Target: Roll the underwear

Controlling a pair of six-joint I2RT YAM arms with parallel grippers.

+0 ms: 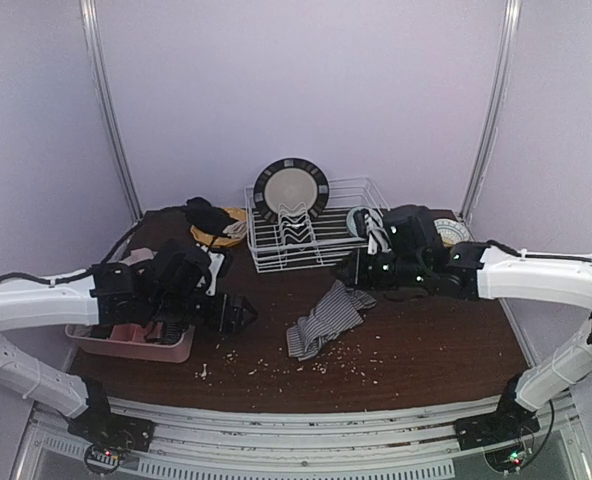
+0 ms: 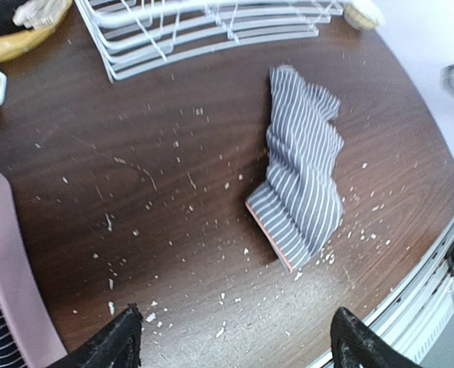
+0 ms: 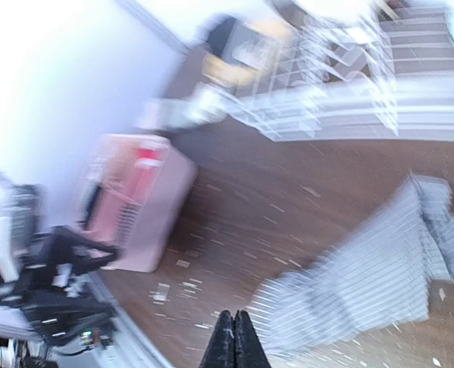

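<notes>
The striped cloth, grey with white lines, lies partly folded on the brown table, one orange-edged end toward the front in the left wrist view. My right gripper is shut with nothing between its fingers, raised over the table; in its blurred view the cloth lies below and beyond the tips. From above, that gripper hangs near the cloth's far end. My left gripper stands open and empty to the left of the cloth, its two fingers wide apart in the left wrist view.
A white dish rack with a dark-rimmed plate stands behind the cloth. At left is a pink bin with several items. A patterned bowl sits at the back right. Crumbs dot the table's front; the front centre is otherwise clear.
</notes>
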